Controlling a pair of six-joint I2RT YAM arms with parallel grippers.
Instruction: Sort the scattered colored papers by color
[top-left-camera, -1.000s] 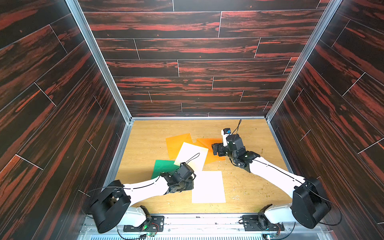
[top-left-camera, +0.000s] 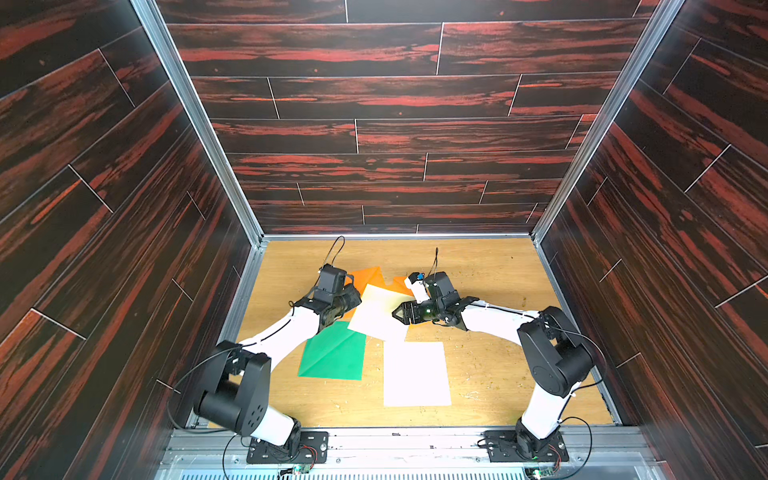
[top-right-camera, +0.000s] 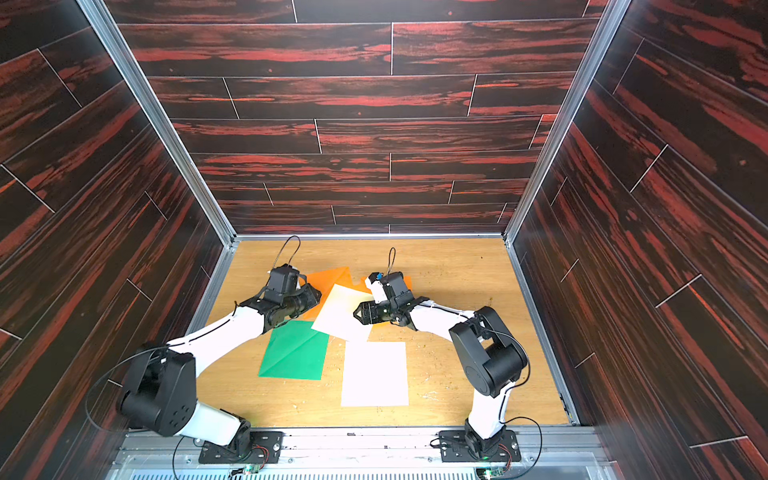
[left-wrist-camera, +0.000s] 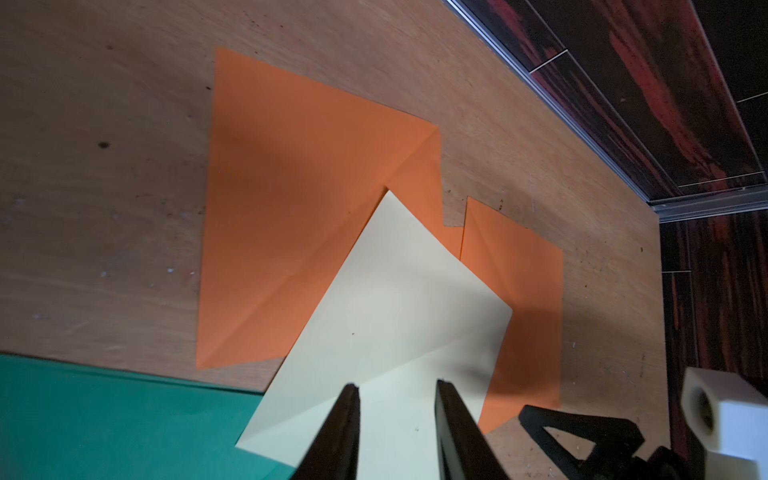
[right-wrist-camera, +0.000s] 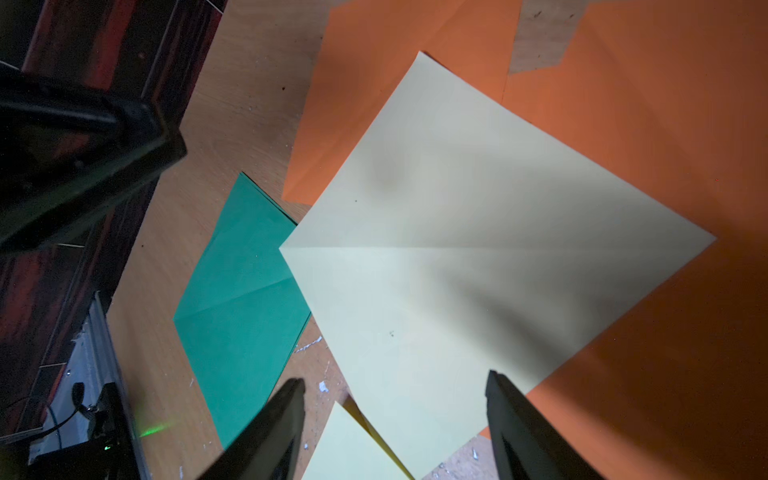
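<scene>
Two orange papers (left-wrist-camera: 304, 176) lie flat at the back, and a white paper (left-wrist-camera: 384, 320) rests tilted across them, overlapping both. A second white paper (top-left-camera: 417, 374) lies squarely in front of it, clear of the green paper (top-left-camera: 336, 356) on the left. My left gripper hovers near the green and left orange papers, part open with nothing between its fingers. Above the right side of the tilted white paper is my right gripper, its fingers apart and empty. In the top views the arms hide parts of the orange papers.
Bare wooden table (top-left-camera: 512, 360) is free at the right front and along the back. Dark wood-patterned walls close in the back and both sides. The two grippers stand fairly close to each other.
My left gripper has moved from the front white paper back and left, uncovering more of the green. The right gripper has moved left and slightly forward, over the tilted white paper. The papers look unmoved.
</scene>
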